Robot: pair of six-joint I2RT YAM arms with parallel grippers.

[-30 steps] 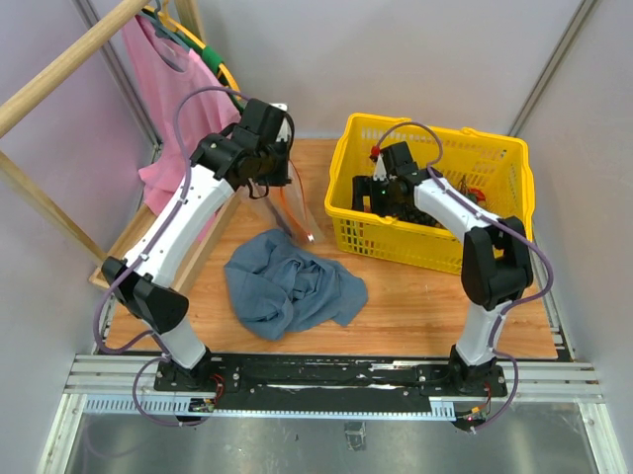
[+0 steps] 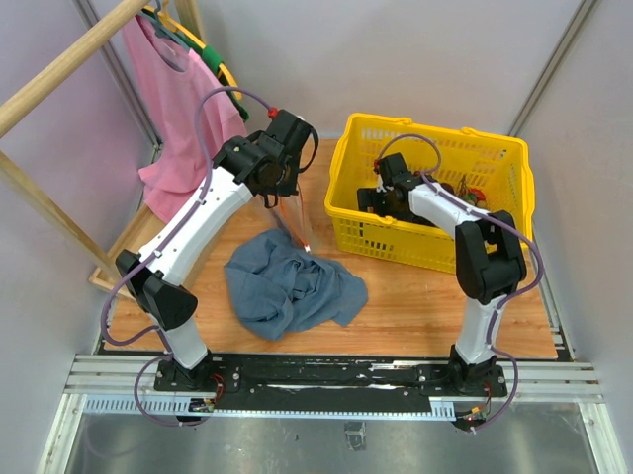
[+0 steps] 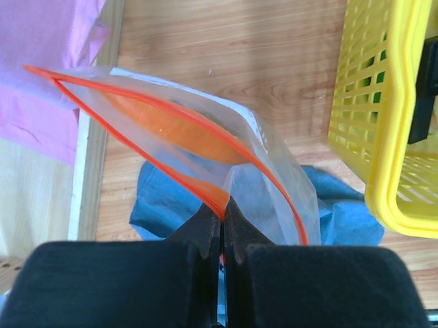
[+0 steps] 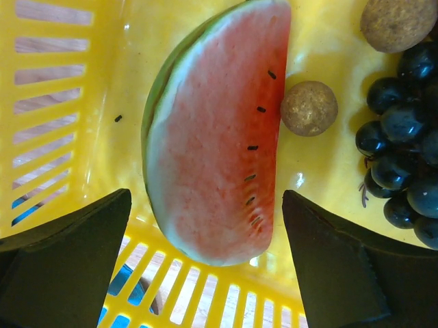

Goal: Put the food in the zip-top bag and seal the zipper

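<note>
In the left wrist view, the clear zip top bag hangs with its orange-red zipper edge spread open, and my left gripper is shut on that edge. Something orange shows through the plastic; whether it lies inside cannot be told. My right gripper is inside the yellow basket, fingers wide apart. A watermelon slice lies between and beyond its fingers, untouched as far as shows. Right of the slice sit a small brown round food and dark grapes.
Another brown round food lies near the grapes. A crumpled blue cloth is on the table under the bag. At the left, a pink shirt hangs on a wooden rack. Bare table lies in front of the basket.
My left gripper has moved a little right and toward the front, carrying the bag with it. The right arm has shifted slightly within the basket.
</note>
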